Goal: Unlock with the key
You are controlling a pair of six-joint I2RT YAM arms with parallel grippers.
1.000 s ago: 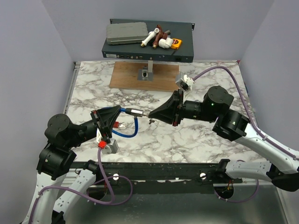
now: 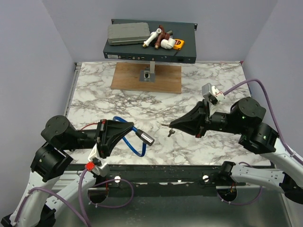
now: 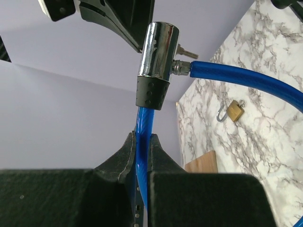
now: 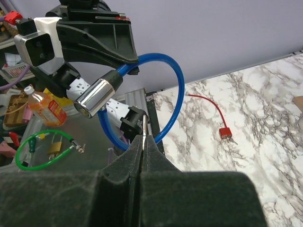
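The blue cable lock has a silver cylinder (image 2: 145,137) and a blue cable (image 2: 142,150) forming a loop. My left gripper (image 2: 131,125) is shut on the cable just behind the cylinder's black sleeve (image 3: 150,92). A fitting (image 3: 181,67) on the cylinder's side joins the other cable end to it. My right gripper (image 2: 172,126) is shut on a thin key (image 2: 164,125), whose blade sticks out past the fingertips. A second key (image 2: 171,133) dangles below. Between the key blade and the cylinder there is a clear gap. The cylinder's round end face (image 4: 84,110) shows in the right wrist view.
A red lock (image 4: 226,133) with a red cable lies on the marble table. A brass padlock (image 3: 235,110) lies there too. The wooden board (image 2: 123,78) with a metal hasp (image 2: 147,74) is at the back. The table's middle is mostly clear.
The key was at the cylinder's end; it is now apart, with my right gripper moved right and slightly toward the front. My left gripper has tilted the lock downward to the right.
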